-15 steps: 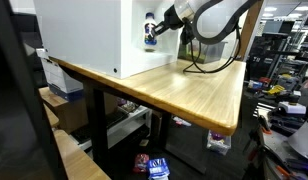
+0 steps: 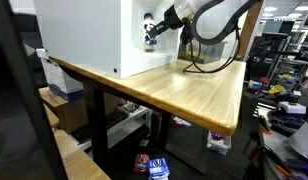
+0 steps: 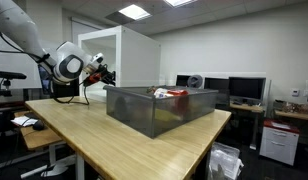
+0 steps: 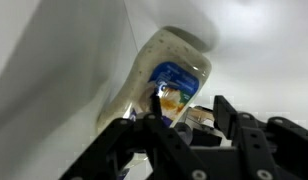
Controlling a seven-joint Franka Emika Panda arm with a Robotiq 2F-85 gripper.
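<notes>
A pale bottle with a blue-and-orange label (image 4: 174, 85) shows in the wrist view, against a white surface. Its lower part runs behind the left finger (image 4: 154, 106) of my gripper. The fingers stand apart, and I cannot tell whether either one touches the bottle. In exterior view 1 the same blue-and-white bottle (image 2: 149, 30) is inside the white box-like shelf, just beside the gripper. Exterior view 2 has the gripper (image 3: 107, 80) at the opening of the white shelf, with the bottle not discernible there.
The white shelf's side wall (image 2: 89, 35) bounds the space closely. A grey bin (image 3: 144, 112) with several items stands on the wooden table (image 3: 84, 125). Free tabletop (image 2: 199, 95) lies in front of the shelf. Blue boxes (image 2: 158, 168) are on the floor.
In exterior view 1 the bottle looks slightly shifted or tilted beside the gripper, compared with its upright look before. The arm has hardly moved.
</notes>
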